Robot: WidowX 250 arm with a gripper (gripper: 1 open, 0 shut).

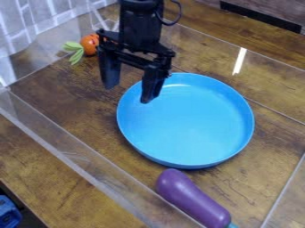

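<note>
My black gripper (131,71) hangs open near the upper middle, over the wooden surface at the upper-left rim of a round blue plate (185,125). Nothing shows between its fingers. An orange carrot (89,44) with green leaves lies behind it at the upper left, partly hidden by the arm. A purple eggplant (191,198) lies in front of the plate at the lower right.
A clear plastic wall (71,151) runs along the left and front left. A blue object (7,214) shows at the lower-left corner. The wooden surface is bare at the upper right and left of the plate.
</note>
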